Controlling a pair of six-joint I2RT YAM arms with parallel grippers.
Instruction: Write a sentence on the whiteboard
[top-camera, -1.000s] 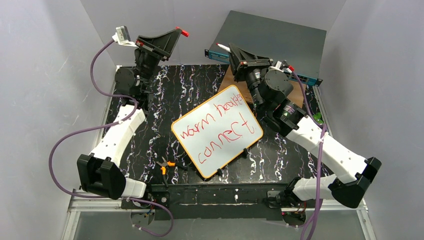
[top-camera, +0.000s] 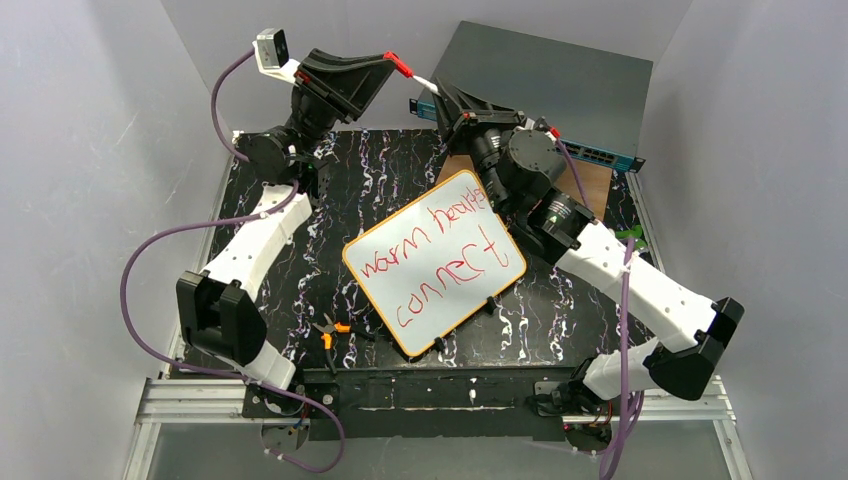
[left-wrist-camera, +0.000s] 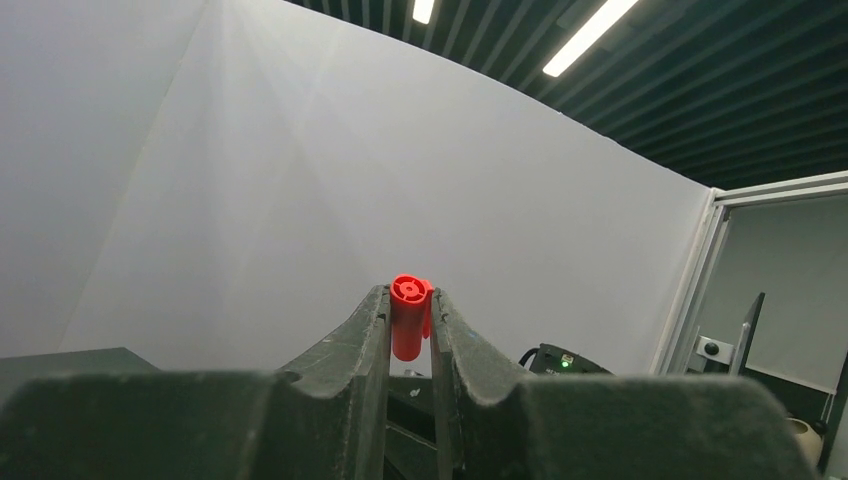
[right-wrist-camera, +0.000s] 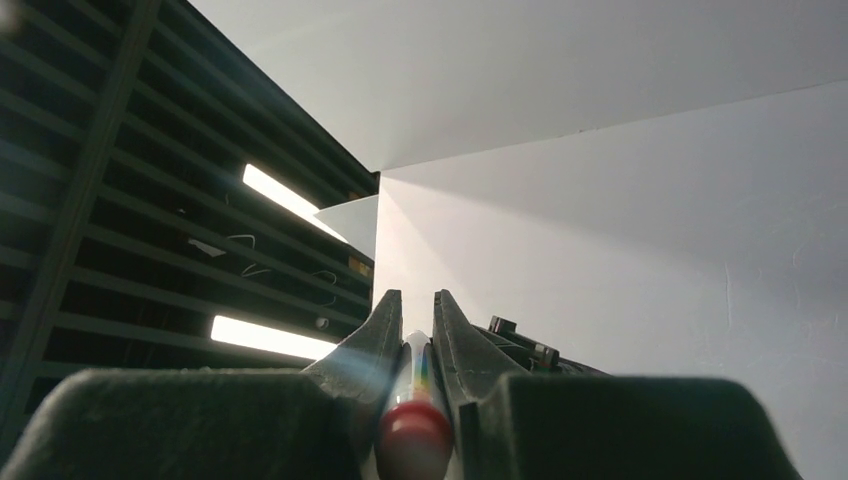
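Note:
Both arms are raised above the whiteboard (top-camera: 420, 300), which bears red writing reading "warm hearts connect". My left gripper (top-camera: 385, 62) is part open around a red marker cap (top-camera: 398, 64), also seen between its fingertips as a red cap (left-wrist-camera: 408, 315). My right gripper (top-camera: 440, 92) is shut on a white marker (top-camera: 425, 84) with a red band (right-wrist-camera: 413, 430). The marker's tip meets the cap in the top view; whether it is inside cannot be told.
A grey electronic box (top-camera: 550, 70) lies at the back right on a brown board (top-camera: 590, 185). Pliers (top-camera: 328, 338) lie at the lower left of the black marble table (top-camera: 290, 290).
Both arms have moved inward, bringing the red cap right and the marker towards it, so that the gap between them has closed in the top view.

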